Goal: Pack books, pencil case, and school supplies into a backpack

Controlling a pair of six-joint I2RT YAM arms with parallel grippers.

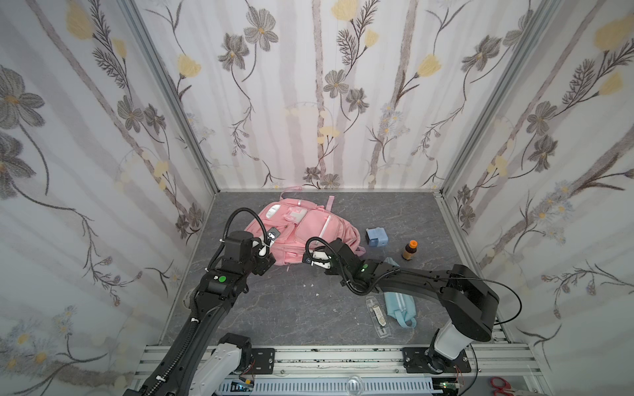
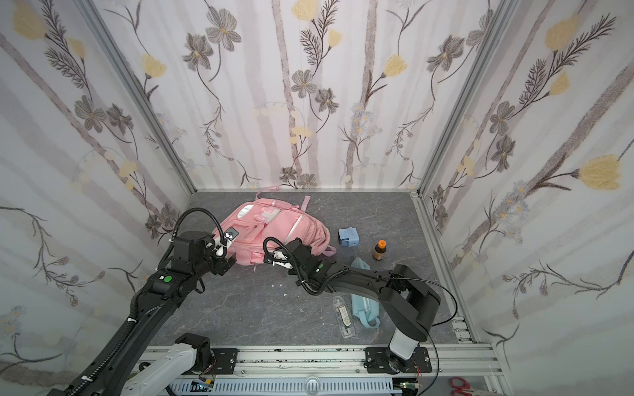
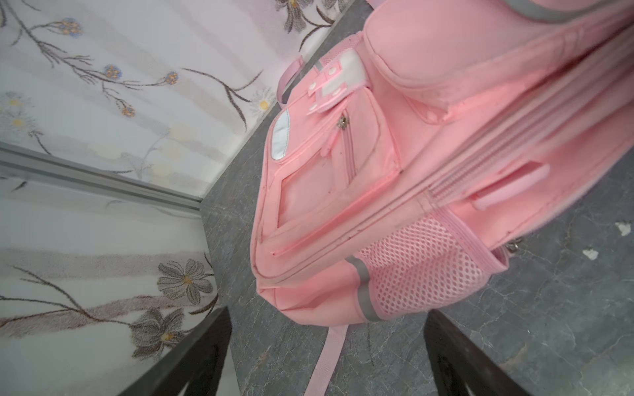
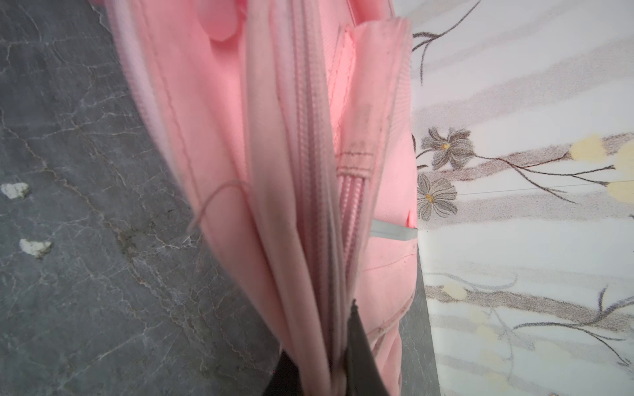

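A pink backpack (image 1: 297,217) lies on its back on the grey table, its zipped edge toward the front. My left gripper hangs open over the backpack's left part, with nothing between its fingers. My right gripper is at the front edge, with a fold of the zipper band between its fingers, lifting that edge somewhat. A light-blue pencil case (image 1: 399,307), a clear packaged stationery item (image 2: 343,316) and a small blue object (image 1: 376,236) lie to the right.
An orange-capped brown bottle (image 1: 409,249) stands near the right side. The table is clear at the front left and back right. Patterned walls enclose the back and sides.
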